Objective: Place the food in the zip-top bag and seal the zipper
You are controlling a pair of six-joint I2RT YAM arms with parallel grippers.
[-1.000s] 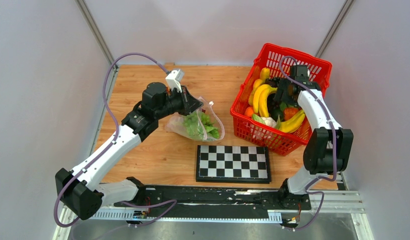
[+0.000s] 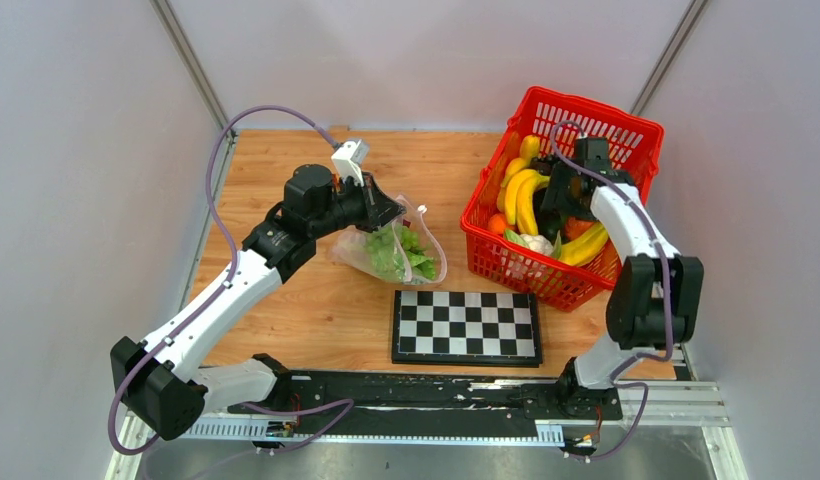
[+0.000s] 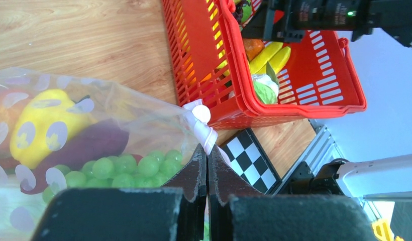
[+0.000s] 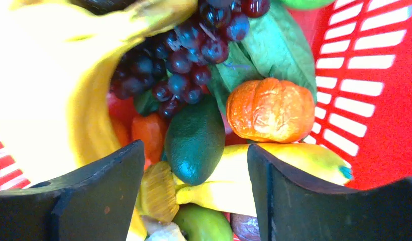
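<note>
The clear zip top bag (image 2: pixel 361 252) lies on the table with green leaves, green grapes (image 3: pixel 124 169), a yellow fruit (image 3: pixel 50 125) and a purple item inside. My left gripper is shut on the bag's rim at its mouth, and this edge stands lifted. Inside the red basket, my right gripper points down with its fingers apart. A dark green avocado (image 4: pixel 194 143) shows between the fingertips in the right wrist view, with gaps on both sides. Around it lie a small pumpkin (image 4: pixel 271 110), dark grapes (image 4: pixel 186 65) and bananas (image 2: pixel 527 202).
The red basket (image 2: pixel 484 262) fills the table's right side, its slotted walls close around my right gripper. A checkered board (image 2: pixel 466 328) lies at the front middle. Bare wood is free behind the bag.
My right arm has moved slightly left within the basket. The left arm and the bag have stayed almost still.
</note>
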